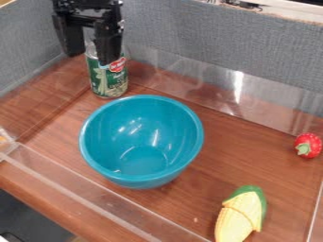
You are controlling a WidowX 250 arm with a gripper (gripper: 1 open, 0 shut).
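My black gripper [89,43] hangs at the upper left, over a green food can [108,76] with a red label, its fingers apart with nothing seen between them. The can stands upright at the back left, its top partly hidden by the gripper. A blue bowl [142,142] sits in the middle of the wooden table, empty, in front of the can.
A yellow toy corn [237,217] with a green husk lies at the front right, and a red strawberry [308,145] at the right. Grey padded walls with clear panels [228,85] bound the back and left. Bare wood lies right of the bowl.
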